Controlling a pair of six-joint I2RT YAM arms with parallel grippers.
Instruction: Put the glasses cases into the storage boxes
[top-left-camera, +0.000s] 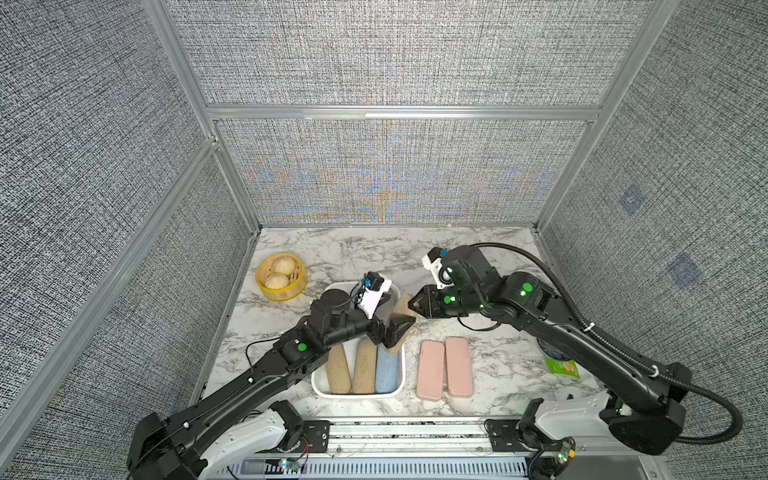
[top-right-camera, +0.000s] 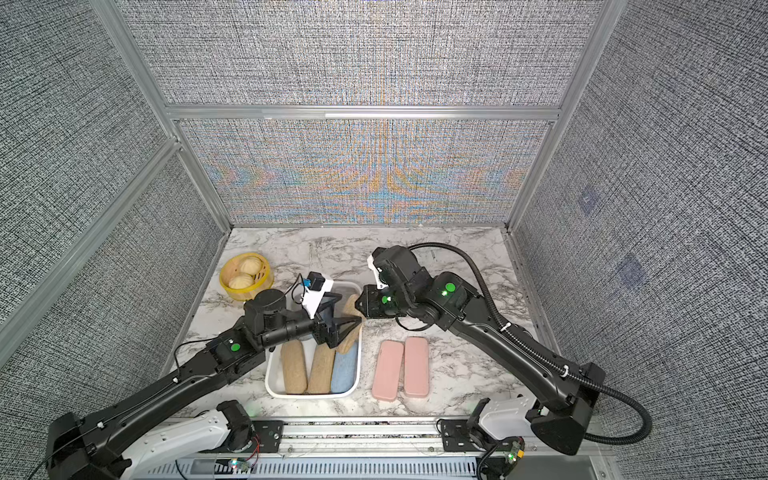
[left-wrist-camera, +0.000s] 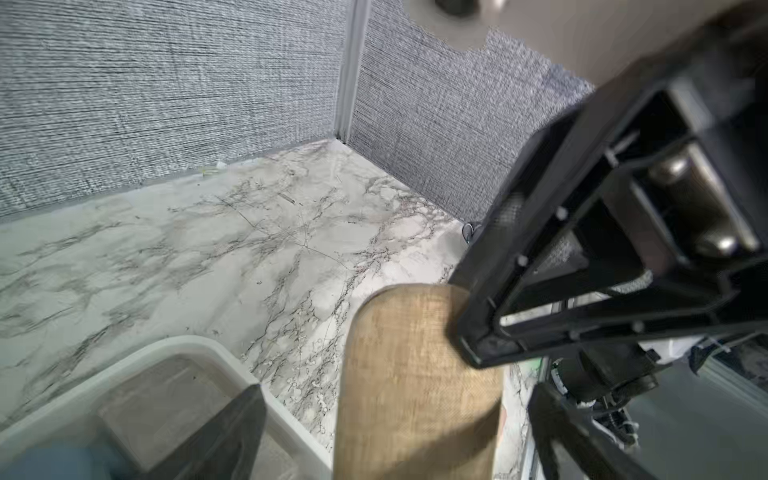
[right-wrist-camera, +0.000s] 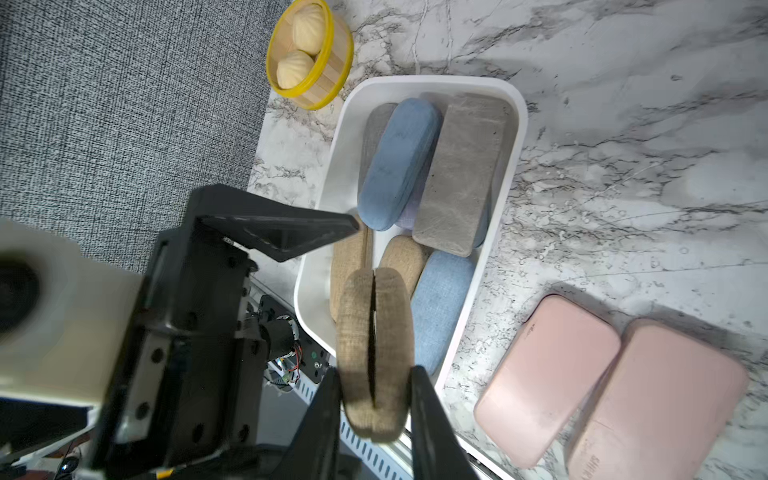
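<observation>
My right gripper (top-left-camera: 417, 302) is shut on a tan glasses case (right-wrist-camera: 389, 352), held upright over the white box (right-wrist-camera: 513, 160). My left gripper (top-left-camera: 393, 320) is open, its fingers around that case, which fills the middle of the left wrist view. The box holds tan cases (top-left-camera: 337, 369), a blue case (right-wrist-camera: 438, 312), grey cases (right-wrist-camera: 460, 172) and more blue ones toward the back. Two pink cases (top-left-camera: 430, 369) (top-left-camera: 459, 365) lie on the table right of the box.
A yellow steamer (top-left-camera: 299, 280) with buns stands behind the box at left. A green packet (top-left-camera: 563, 367) lies at right. The back of the table (top-left-camera: 360, 248) is otherwise clear.
</observation>
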